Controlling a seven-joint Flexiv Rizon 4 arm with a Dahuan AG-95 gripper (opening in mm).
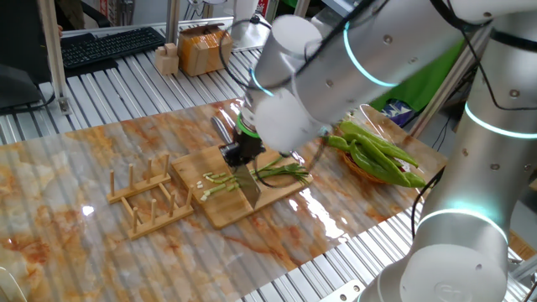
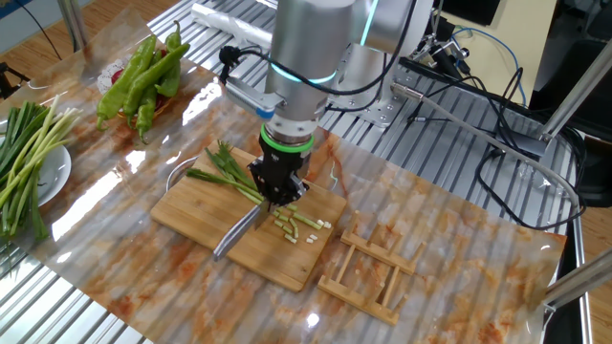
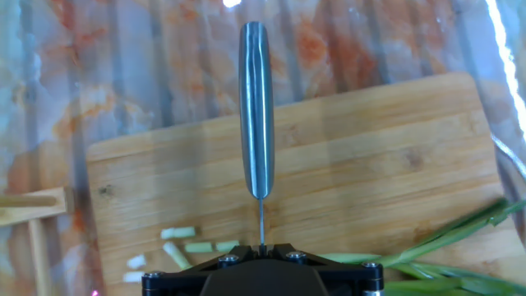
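Observation:
My gripper is shut on a kitchen knife whose silver handle (image 3: 257, 115) stretches away from the fingers in the wrist view. In exterior view 1 the broad blade (image 1: 247, 186) hangs below the gripper, crossing the green onions (image 1: 289, 170) on the wooden cutting board (image 1: 220, 216). Short cut pieces (image 2: 291, 227) lie on the board on one side of the knife, the long leafy stalks (image 2: 223, 164) on the other. Whether the blade's edge touches the board cannot be told, as the gripper hides part of it.
A wooden peg rack (image 1: 149, 220) stands close beside the board. Across the board from it, a basket holds green peppers (image 1: 377, 157). More green onions (image 2: 33, 162) rest on a white plate (image 2: 55, 174). The marbled table is clear in front of the rack.

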